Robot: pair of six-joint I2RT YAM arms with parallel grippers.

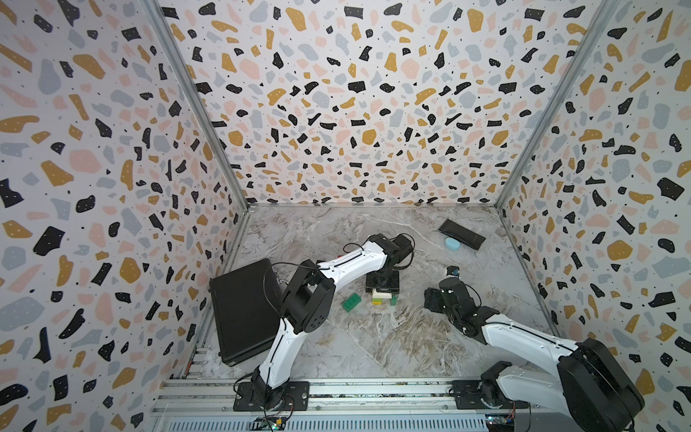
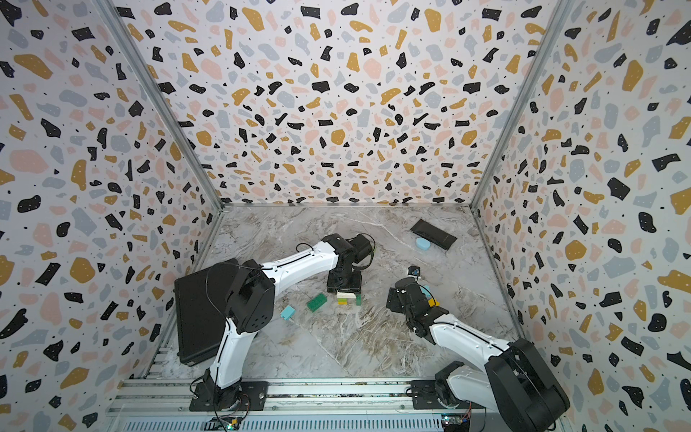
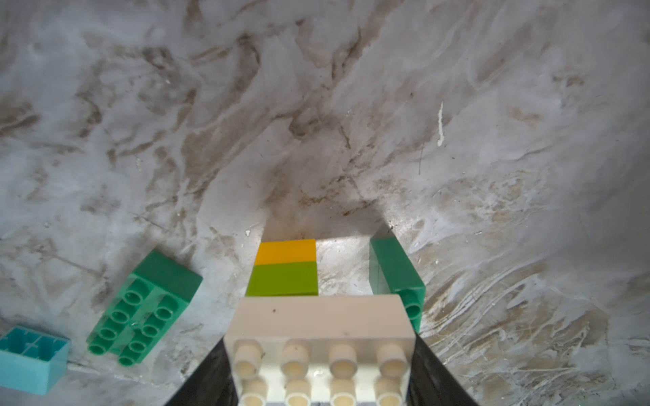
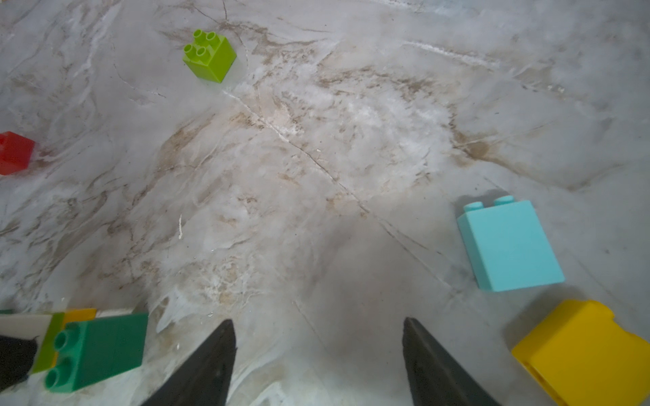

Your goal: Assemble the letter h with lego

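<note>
My left gripper is shut on a white brick (image 3: 319,318), its studs showing at the bottom of the left wrist view. Under the white brick's edge, in that view, lie a lime block (image 3: 283,278) with an orange block (image 3: 285,251) against it, and a narrow green brick (image 3: 396,267) stands to their right with a gap between. Whether the white brick touches them cannot be told. The right gripper has its fingers well apart with nothing between, over bare table. At the left of the right wrist view, the same narrow green brick (image 4: 101,352) shows.
Loose bricks lie around: dark green (image 3: 145,308), light blue (image 3: 34,358), another light blue (image 4: 511,247), yellow (image 4: 585,352), lime (image 4: 210,55) and red (image 4: 15,153). A black case (image 1: 244,309) stands at the left, a dark flat piece (image 1: 462,234) at the back right.
</note>
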